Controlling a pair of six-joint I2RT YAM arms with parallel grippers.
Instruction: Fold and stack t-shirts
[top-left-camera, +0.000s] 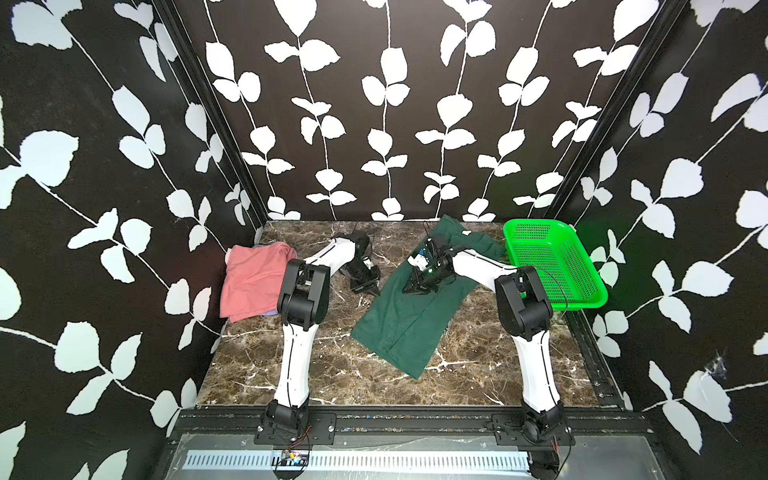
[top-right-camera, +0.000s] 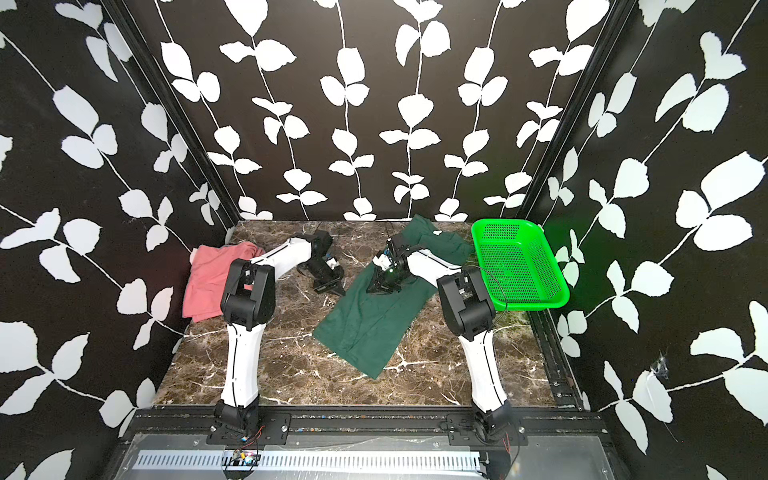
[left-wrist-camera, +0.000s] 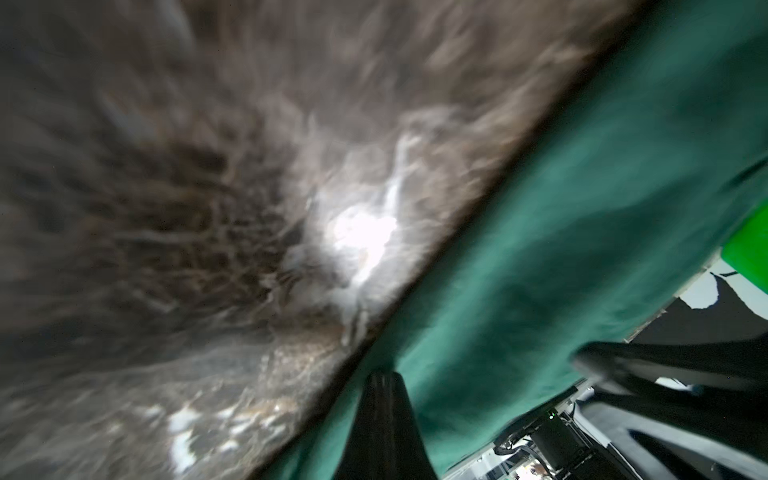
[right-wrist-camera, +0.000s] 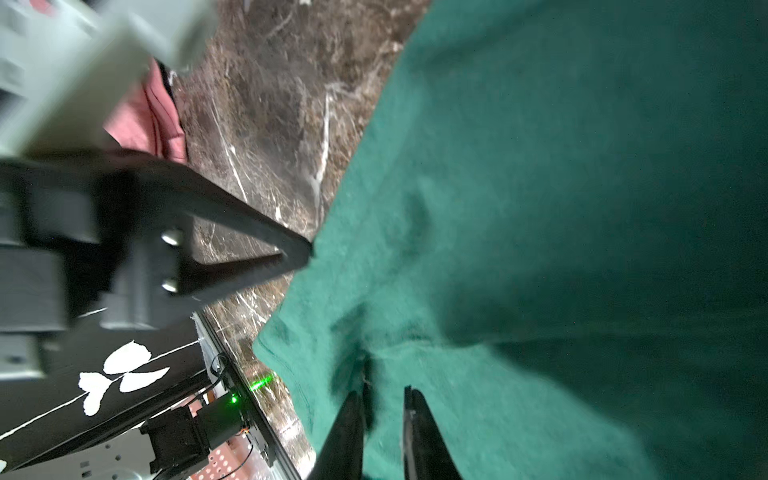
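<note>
A dark green t-shirt lies slantwise across the middle of the table, folded into a long strip with its far end spread toward the basket. My left gripper is shut at the shirt's left edge, and no cloth shows between its fingers. Over the shirt's middle, near that same edge, is my right gripper. Its fingers stand a little apart with green cloth visible beyond the gap; no cloth looks pinched. Folded pink-red cloth rests at the table's left, partly behind the left arm in the top right view.
The green basket stands at the right, empty where its inside shows. Bare marble table is free at the front left and front right. Both grippers are close together over the middle.
</note>
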